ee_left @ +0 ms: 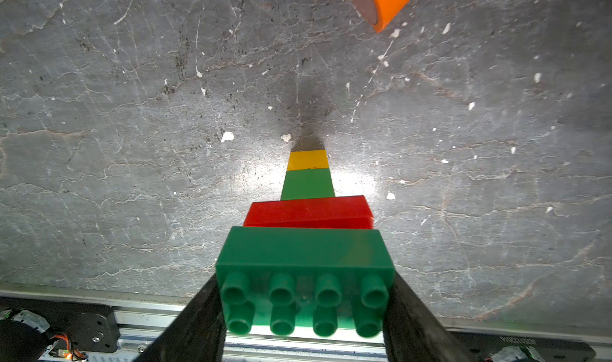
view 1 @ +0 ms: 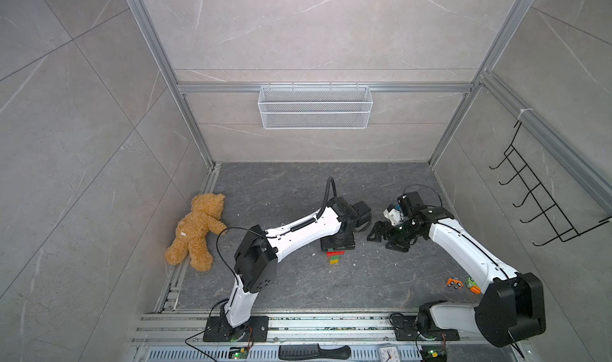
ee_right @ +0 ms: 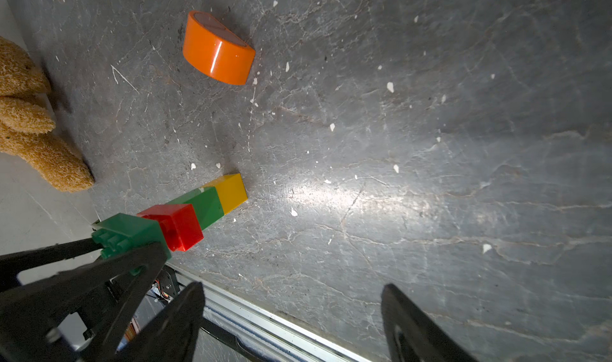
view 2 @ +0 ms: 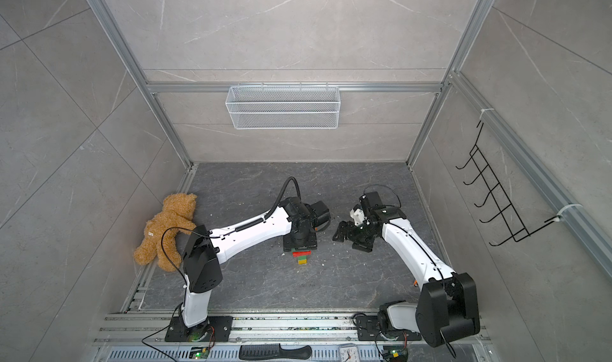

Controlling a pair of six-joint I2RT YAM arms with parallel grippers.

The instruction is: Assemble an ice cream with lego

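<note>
In the left wrist view, a stack of bricks is held below my left gripper. Its wide dark green top brick [ee_left: 304,250], studs facing the camera, is clamped between the two fingers. Beneath come a red brick [ee_left: 309,212], a narrower green brick [ee_left: 308,184] and a yellow brick [ee_left: 307,160]. Whether the yellow end touches the floor, I cannot tell. My right gripper is open, its fingers wide apart with only bare floor seen between them. In the right wrist view the stack is left of those fingers, clear of them.
An orange block [ee_right: 220,52] lies on the floor beyond the stack. A brown teddy bear [view 1: 194,231] rests at the left wall. Two small toys lie at front right: an orange car [view 1: 454,283] and a green-orange one [view 1: 473,286]. The front middle floor is bare.
</note>
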